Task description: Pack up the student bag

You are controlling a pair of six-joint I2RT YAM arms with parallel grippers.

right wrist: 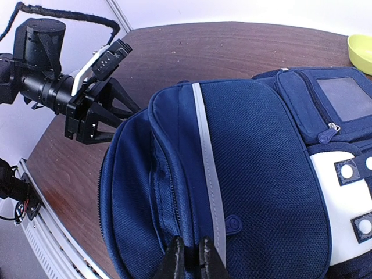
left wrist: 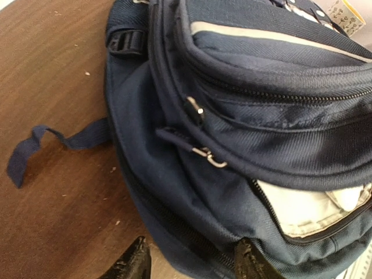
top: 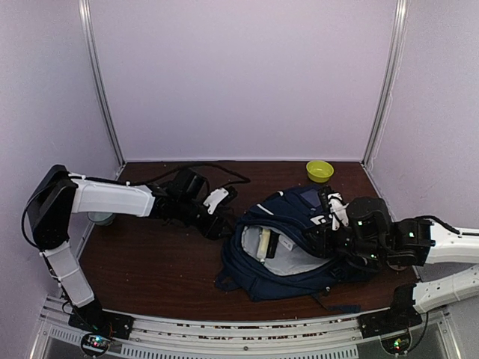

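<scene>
A navy backpack lies on the table right of centre, its main compartment gaping toward the front. Inside, against the pale lining, rest a cream-coloured item and a dark one beside it. My right gripper is shut on the edge of the bag's flap, near the grey stripe. At the bag's left side, my left gripper is open; the bag's lower side shows near its right finger, and I see nothing gripped. A zipper pull hangs on the bag in the left wrist view.
A yellow-green bowl stands at the back right. A pale round container sits at the left edge behind the left arm. Bare table spreads left of the bag, and a loose strap lies on it.
</scene>
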